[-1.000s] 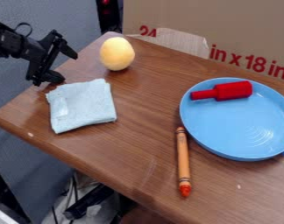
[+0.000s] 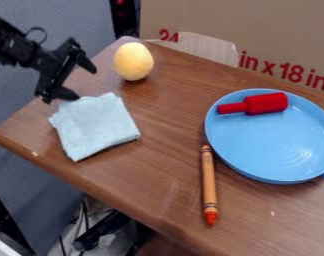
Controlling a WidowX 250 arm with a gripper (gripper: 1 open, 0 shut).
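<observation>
My black gripper (image 2: 58, 92) hangs at the left edge of the table, just above and left of a pale folded cloth (image 2: 94, 126); its fingertips are dark and small, so their opening is unclear. Right of it sits a yellow round object (image 2: 133, 61). A blue plate (image 2: 270, 145) on the right holds a red cylindrical object (image 2: 264, 103). An orange crayon (image 2: 209, 187) lies on the table left of the plate.
The wooden table (image 2: 145, 190) has free room in the middle and front. A cardboard box (image 2: 245, 35) stands along the back.
The arm has moved slightly rightward beside the cloth. The objects on the table show no clear movement, except the cloth, which has turned and shifted slightly.
</observation>
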